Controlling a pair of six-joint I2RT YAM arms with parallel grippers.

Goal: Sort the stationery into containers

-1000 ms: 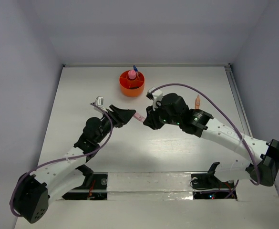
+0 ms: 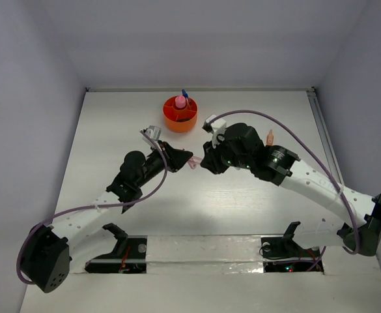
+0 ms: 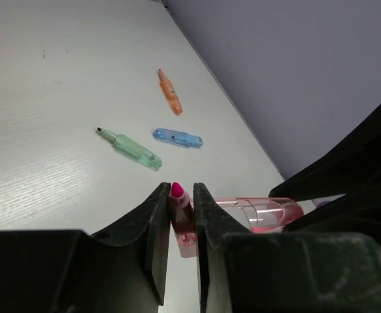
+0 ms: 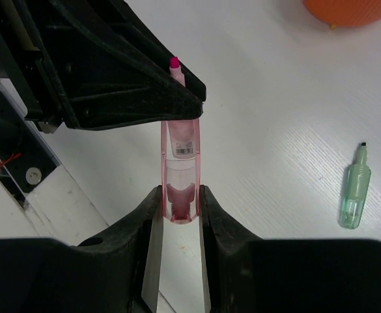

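A pink marker (image 4: 180,169) hangs between my two grippers above the middle of the table. My left gripper (image 2: 189,155) is shut on its pink-tipped end (image 3: 179,202); my right gripper (image 2: 205,160) is shut on the clear pink body at the other side. An orange divided holder (image 2: 180,127) at the back middle contains pink and blue items. On the table lie a green marker (image 3: 131,149), a blue marker (image 3: 177,137) and an orange marker (image 3: 169,91).
Grey walls border the table at the back and sides. The table left of the holder (image 2: 118,117) is clear. Metal fittings and cables sit along the front edge.
My left gripper has shifted slightly right and its wrist has turned. The right arm has moved slightly right, and the pink marker between them now sits at a slightly different angle.
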